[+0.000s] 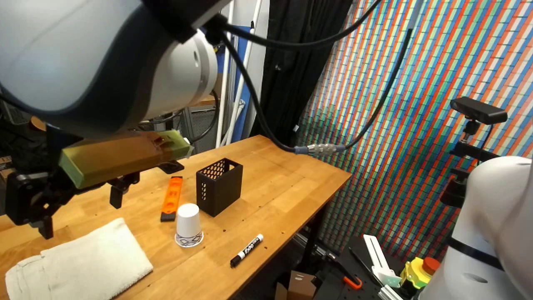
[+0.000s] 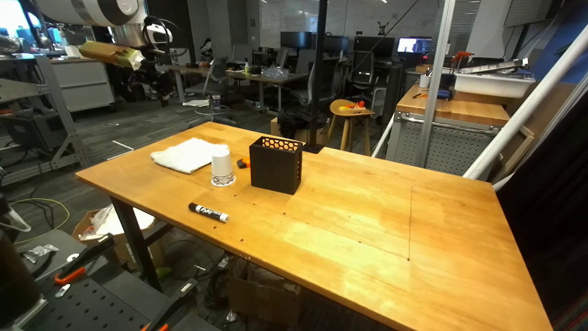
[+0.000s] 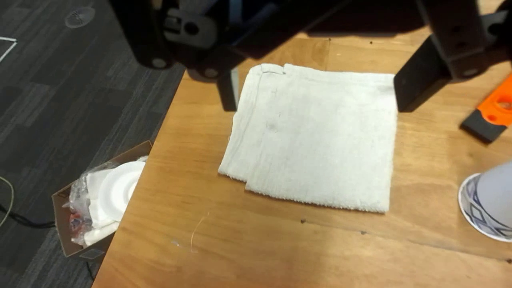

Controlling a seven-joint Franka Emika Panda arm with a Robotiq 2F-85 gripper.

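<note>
My gripper is open above a folded white cloth (image 3: 321, 139), with nothing between its fingers. In the wrist view the cloth lies flat on the wooden table, well below the fingertips (image 3: 417, 81). A white paper cup (image 1: 188, 225) with a patterned rim stands upside down to the cloth's right in exterior view 1. Behind it rests an orange and black tool (image 1: 173, 197). The black perforated box (image 1: 220, 190) stands upright beside these, and a black and white Expo marker (image 1: 247, 250) lies near the front edge.
The table (image 2: 353, 242) has a wide bare stretch beyond the box in exterior view 2. Below the table's edge sits a cardboard box (image 3: 62, 206) of wrappings. A loose cable (image 1: 257, 110) hangs from the arm.
</note>
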